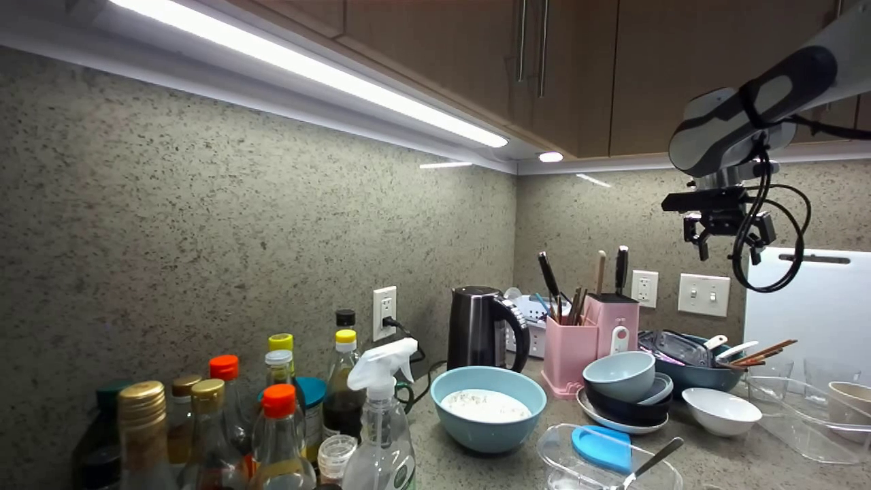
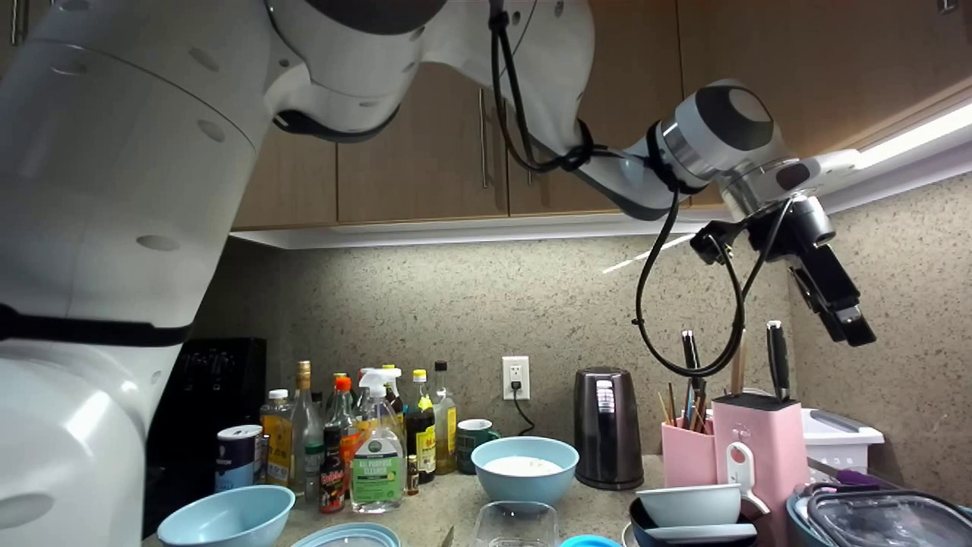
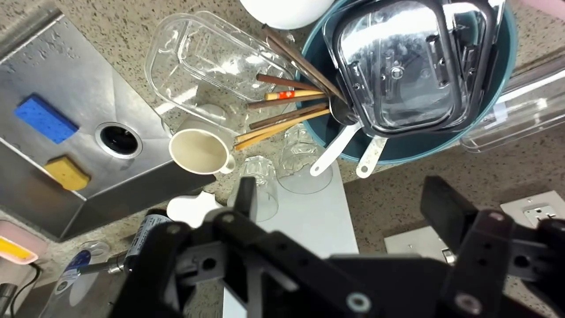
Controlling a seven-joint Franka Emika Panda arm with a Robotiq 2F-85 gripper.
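Note:
My gripper (image 1: 731,252) hangs open in the air above the right part of the counter, with nothing between its fingers. From the wrist view the two black fingers of the gripper stand wide apart. Below them are a teal bowl (image 3: 392,154) holding clear dark-rimmed lids (image 3: 402,69), white-handled utensils (image 3: 336,148) and several chopsticks (image 3: 286,114). A beige mug (image 3: 198,151), a clear container (image 3: 212,63) and upturned glasses (image 3: 304,169) lie beside that bowl. Further left, a light blue bowl (image 1: 490,433) with white contents stands on the counter.
Bottles (image 1: 277,433) and a spray bottle (image 1: 380,433) crowd the left. A dark kettle (image 1: 473,331), pink knife block (image 1: 612,314) and stacked bowls (image 1: 620,376) stand near the corner. The sink (image 3: 79,69) holds a blue sponge (image 3: 46,118). A white board (image 1: 808,318) leans against the wall.

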